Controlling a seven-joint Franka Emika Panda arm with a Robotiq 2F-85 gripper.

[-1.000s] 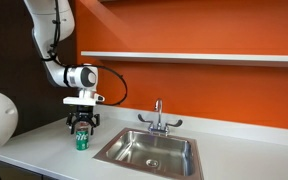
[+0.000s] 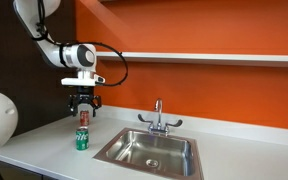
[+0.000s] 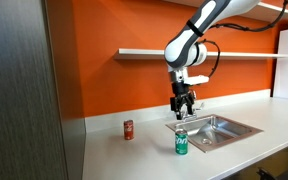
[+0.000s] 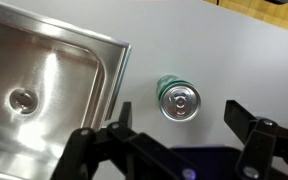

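A green can (image 2: 82, 139) stands upright on the white counter, left of the metal sink (image 2: 149, 153). My gripper (image 2: 83, 103) hangs over that side of the counter, pointing down, its fingers apart and empty. In the wrist view the silver top of the green can (image 4: 179, 101) shows between and beyond the two spread fingers, not touching them. A red can (image 3: 128, 130) stands farther back on the counter in exterior view 2; in exterior view 1 a reddish can shows behind the green one, below my gripper.
The sink basin (image 4: 36, 100) lies beside the green can, with a faucet (image 2: 158, 112) and two handles at its back. A white shelf (image 2: 214, 60) runs along the orange wall above. Counter to the right of the sink is clear.
My gripper has risen from close around the green can to well above it. The green can stays standing in the same place on the counter.
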